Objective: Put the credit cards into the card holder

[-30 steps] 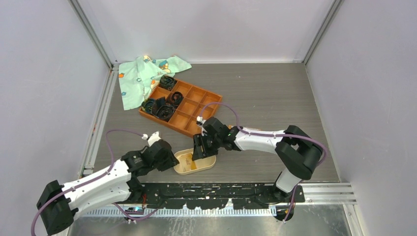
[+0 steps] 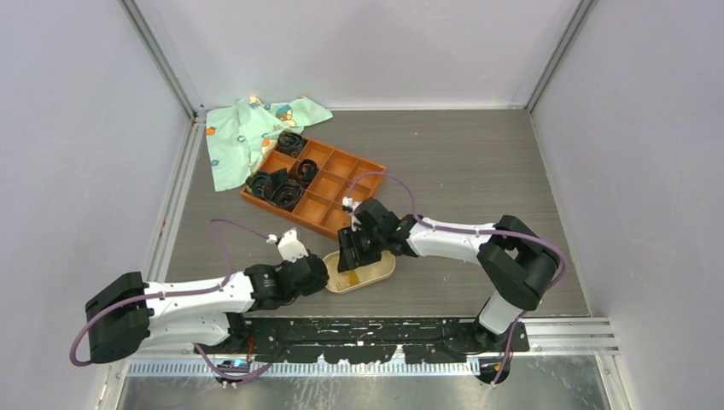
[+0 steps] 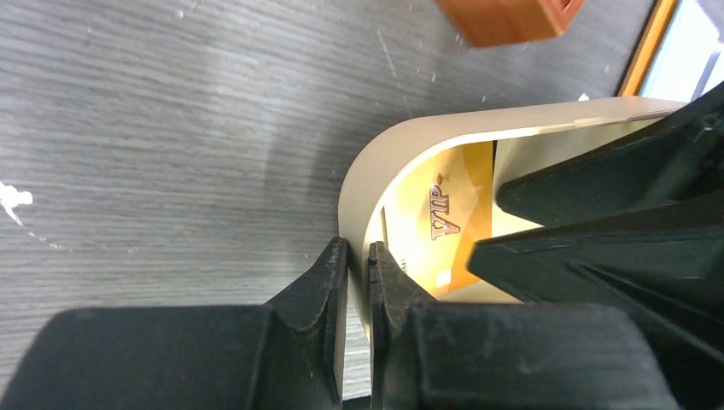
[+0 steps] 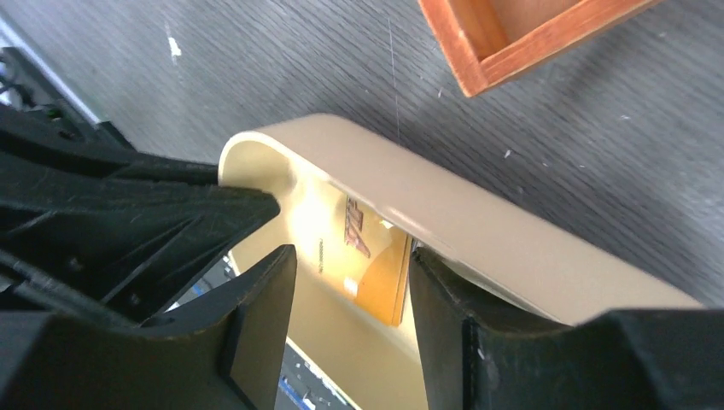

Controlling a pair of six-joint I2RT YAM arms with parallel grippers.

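A yellow-orange card point(image 3: 457, 201) marked VIP lies inside a beige oval tray point(image 2: 378, 272), along one side wall. The tray's end wall is pinched in my left gripper, which is shut on the rim. My right gripper is over the tray, its fingers apart on either side of the card. One right fingertip is near the card's edge and the tray wall; contact there is unclear. In the top view, the black right gripper covers part of the tray and card. I cannot make out a card holder for certain.
An orange compartment box point(image 2: 341, 162) with coiled black belts point(image 2: 288, 195) stands just behind the tray. A patterned green cloth point(image 2: 230, 145) lies at the back left. An orange-edged, pale object point(image 3: 674, 51) is partly visible beyond the tray. The table's right rear is clear.
My left gripper has moved right together with the tray, bringing it further under the right gripper. The right gripper has shifted only slightly. The orange-edged object behind the right arm is now hidden from above.
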